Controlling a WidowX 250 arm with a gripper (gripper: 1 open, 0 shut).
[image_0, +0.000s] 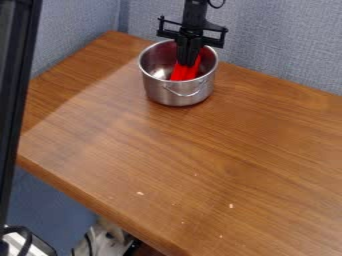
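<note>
A steel pot (174, 90) with a wire handle stands near the back of the wooden table. Inside it lies a bright red object (185, 71), partly hidden by the rim. My black gripper (190, 52) reaches down from above into the pot's upper part, just over the red object. Its fingertips are too dark and small to show clearly whether they hold anything.
The wooden table (254, 160) is clear in front of and to the right of the pot. Grey padded walls rise behind and to the left. A dark vertical post and some cables sit at the left edge.
</note>
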